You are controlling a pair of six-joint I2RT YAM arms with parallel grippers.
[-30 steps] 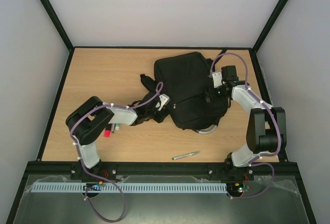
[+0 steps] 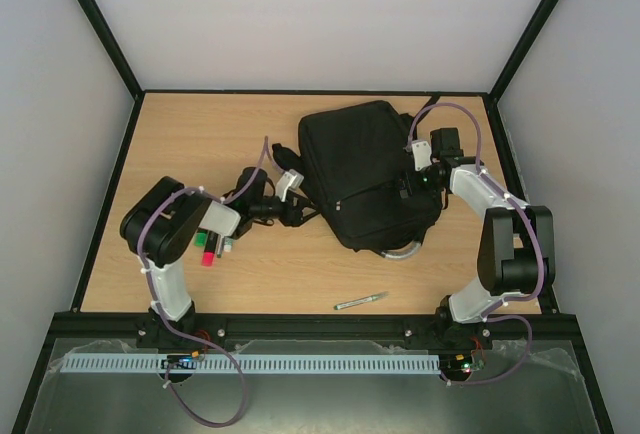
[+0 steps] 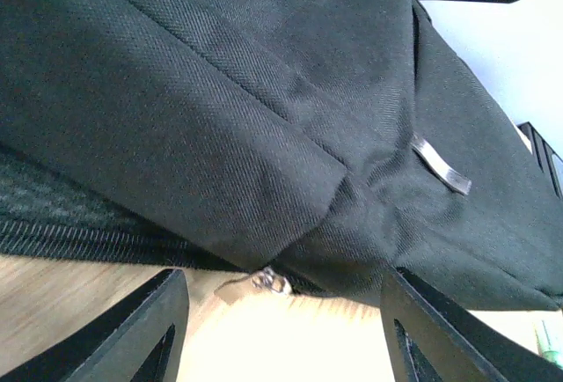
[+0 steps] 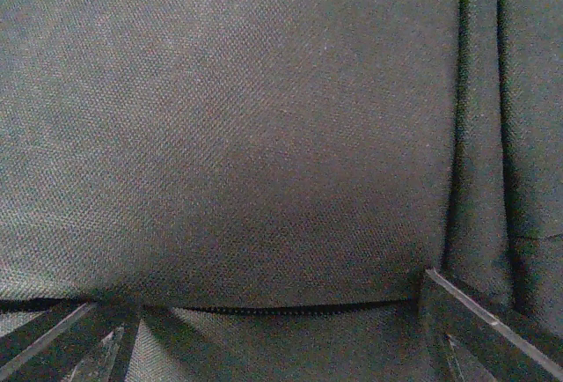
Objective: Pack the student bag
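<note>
The black bag (image 2: pixel 360 164) lies on the right half of the table. My left gripper (image 2: pixel 306 212) is at its left edge; in the left wrist view its fingers (image 3: pixel 141 329) stand apart, facing the dark fabric (image 3: pixel 220 135) and a metal zipper pull (image 3: pixel 255 286), with nothing held. My right gripper (image 2: pixel 410 184) is on the bag's right part; in the right wrist view its fingers (image 4: pixel 466 329) are apart, pressed against fabric along a zipper (image 4: pixel 281 310).
A pen (image 2: pixel 360 300) lies at the front of the table. Red and green items (image 2: pixel 207 257) lie beside the left arm. The back left of the table (image 2: pixel 200 134) is clear.
My left gripper pulled back leftward from the bag. The right arm stays in place.
</note>
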